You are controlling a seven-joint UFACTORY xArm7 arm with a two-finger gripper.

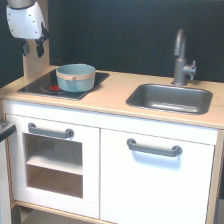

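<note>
At the top left my gripper (33,48) hangs high above and to the left of the stove. Its dark fingers point down and look apart, with nothing visible between them. A teal pot (75,79) with a light tan handle stands upright on the black cooktop (52,85) of a toy kitchen. Clear space separates my gripper from the pot. The pot's inner bottom is hidden.
To the right, a grey sink (172,98) is set into the wooden counter (115,93), with a grey faucet (180,60) behind it. The counter between pot and sink is bare. Dark handles (154,148) stick out from the white fronts below.
</note>
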